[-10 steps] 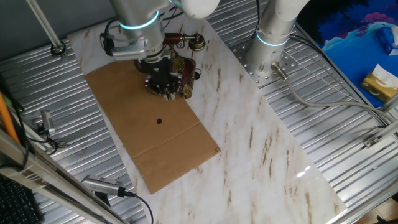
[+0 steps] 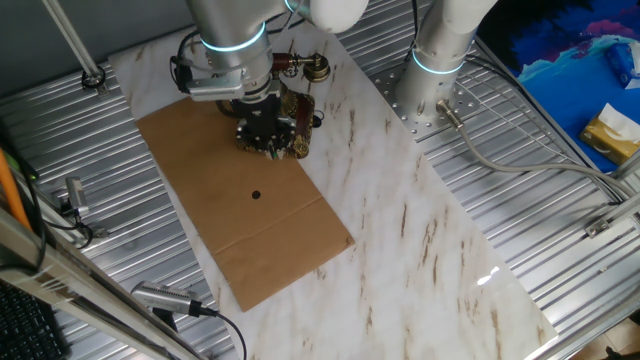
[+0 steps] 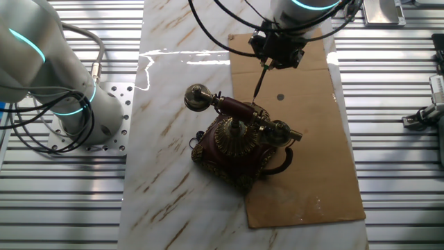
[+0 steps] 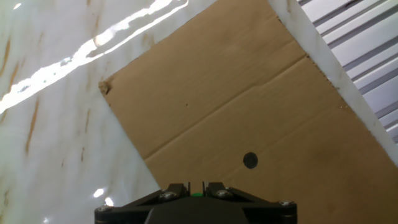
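Note:
My gripper shows at the bottom of the wrist view, its fingers close together with a bit of green between them. From it, in exterior view 2, a thin dark stick points down, greenish near the top; the gripper seems shut on it. An ornate dark red and brass telephone stands partly on the cardboard sheet, its handset lying across the cradle. The stick's lower tip appears close to the handset in that view; whether they touch cannot be told. In exterior view 1 the gripper hides much of the telephone.
A small black disc lies on the cardboard. The marbled tabletop is bare beyond the sheet. Beside it stands the robot base. A small metal device with a cable sits near the table's left edge.
In exterior view 1 the arm and gripper have shifted slightly to the right over the last second. The telephone, cardboard and disc stay where they were.

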